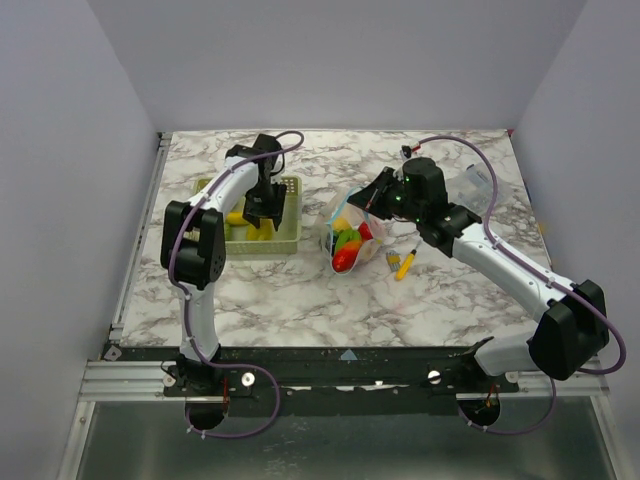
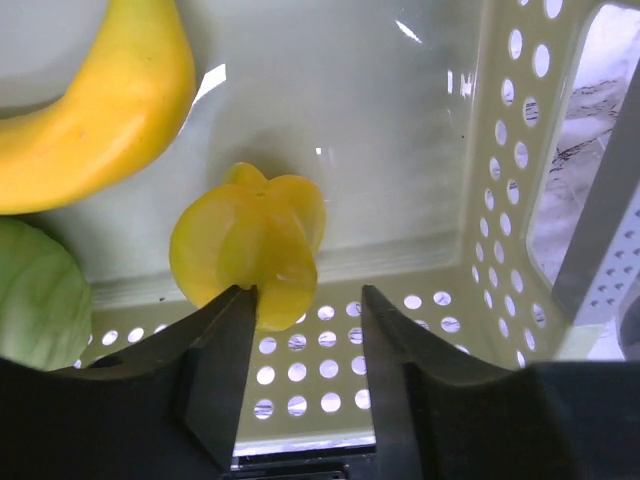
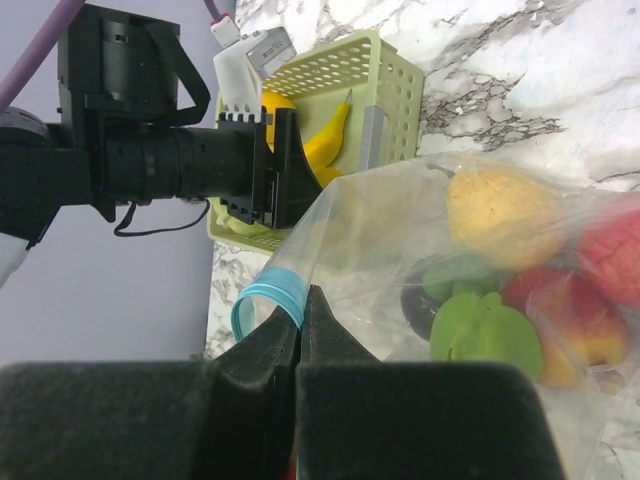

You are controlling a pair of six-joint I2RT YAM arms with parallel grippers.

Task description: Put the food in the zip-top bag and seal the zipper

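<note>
In the left wrist view a yellow pepper (image 2: 240,240) lies in the green basket (image 2: 500,290), below a banana (image 2: 120,120) and beside a green round vegetable (image 2: 35,290). My left gripper is open over the basket, its left fingertip at the pepper. The clear zip bag (image 1: 340,215) stands mid-table holding several foods, including red, yellow and green ones. My right gripper is shut on the bag's top edge, where the blue zipper strip (image 3: 275,285) bends in a loop.
A yellow-handled tool (image 1: 405,265) lies right of the bag. Clear plastic (image 1: 470,185) lies at the back right. The front of the marble table (image 1: 300,310) is clear.
</note>
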